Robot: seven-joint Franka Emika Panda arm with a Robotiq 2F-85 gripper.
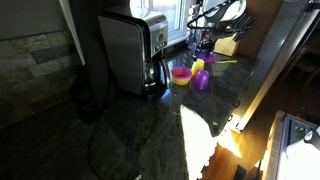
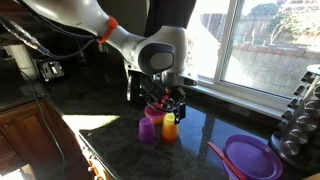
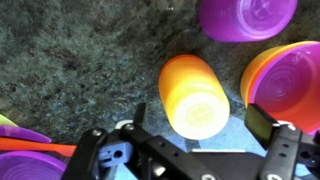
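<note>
An orange cup [image 3: 195, 105] stands upside down on the dark counter, its closed end facing the wrist camera. My gripper is open above it, with one finger on each side of the cup in the wrist view and nothing gripped. In exterior view 2 the gripper [image 2: 168, 98] hangs just over the orange cup [image 2: 169, 128]. To the cup's left there is a purple cup [image 2: 147, 129], with a pink bowl [image 2: 153, 112] behind. The wrist view shows the purple cup [image 3: 240, 15] at the top and the bowl [image 3: 285, 88] on the right.
A purple plate [image 2: 262, 154] with a red utensil [image 2: 228, 160] lies toward the right in exterior view 2, near a metal rack [image 2: 298, 115]. The window [image 2: 245, 50] is behind. A coffee maker [image 1: 135, 55] stands along the wall; the counter before it is clear.
</note>
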